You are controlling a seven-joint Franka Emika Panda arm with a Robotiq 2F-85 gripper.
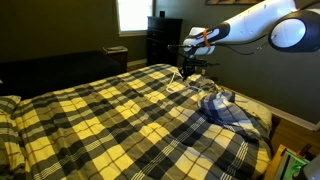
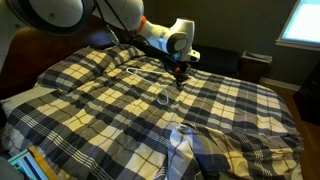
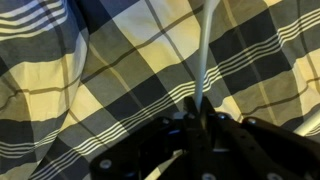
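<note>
A thin white hanger-like frame point(image 1: 176, 80) hangs over the bed, and my gripper point(image 1: 190, 73) is shut on it. From the wrist, its pale rod point(image 3: 206, 50) runs from my gripper up to the top edge of the view. Exterior view 2 shows the white frame point(image 2: 138, 72) reaching left of the gripper point(image 2: 181, 72), with a curved loop below. Whether any part of the frame touches the bedding is unclear.
A plaid blanket point(image 1: 110, 125) covers the bed. Rumpled blue plaid cloth point(image 2: 225, 148) lies on the near side in exterior view 2. A dark dresser point(image 1: 164, 38) stands beyond the bed. Much of the blanket is clear.
</note>
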